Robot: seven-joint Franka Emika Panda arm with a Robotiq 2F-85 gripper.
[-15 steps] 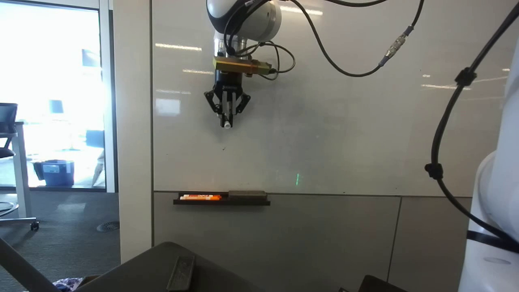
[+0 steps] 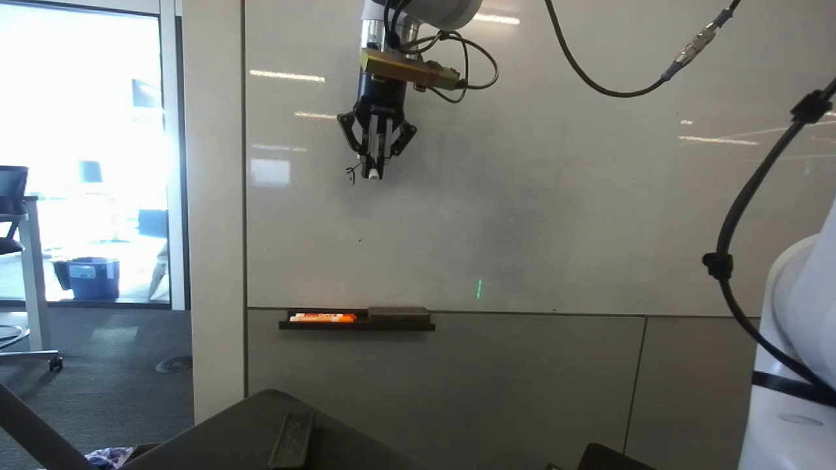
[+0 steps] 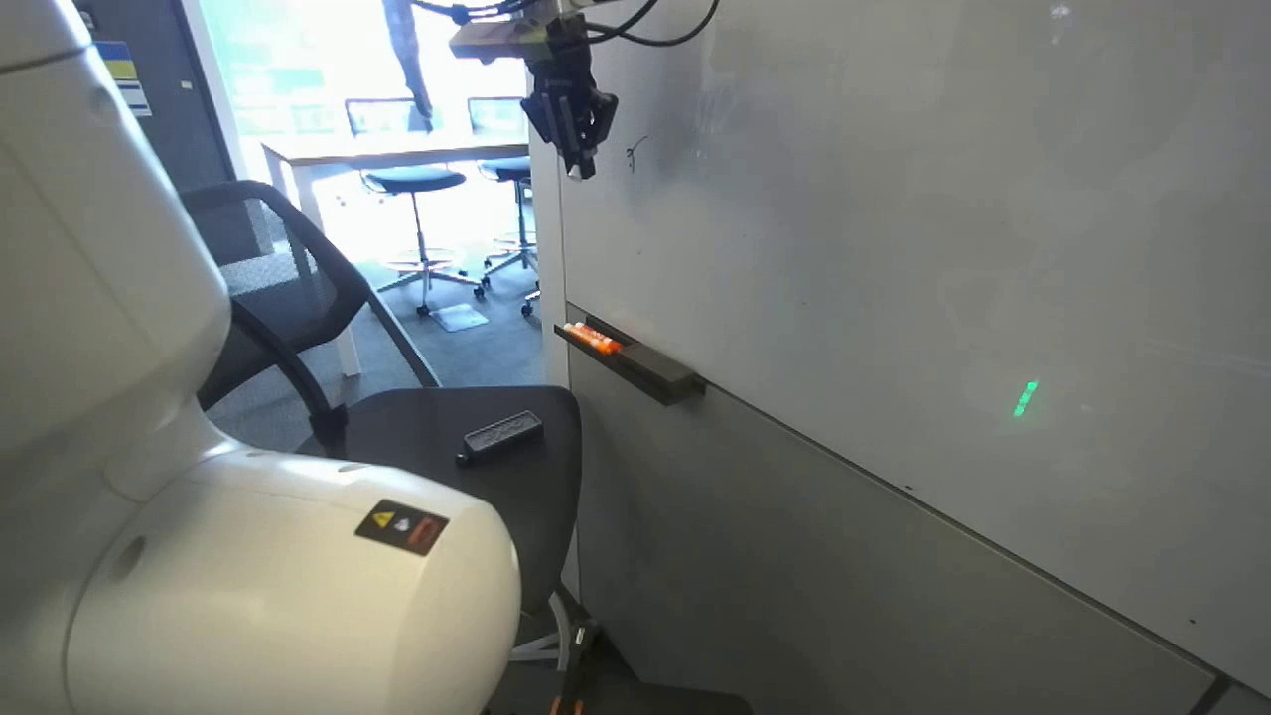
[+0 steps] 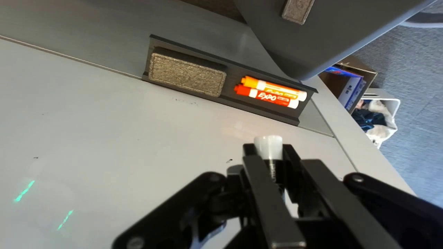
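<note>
My gripper is shut on a marker, whose white end sticks out between the fingertips in the wrist view. The rest of the marker is mostly hidden by the fingers. In exterior view 1 the gripper hangs pointing down in front of the upper left of the whiteboard. A small black scribble shows on the board just left of the fingertips. From exterior view 2, the gripper appears a little out from the board, beside the scribble.
Below, a dark tray on the wall holds an eraser and two markers, orange and red. Green strokes mark the board lower right. A chair with another eraser stands close by.
My gripper has risen and shifted slightly right with the marker still in it. The black scribble now shows clear of the fingers.
</note>
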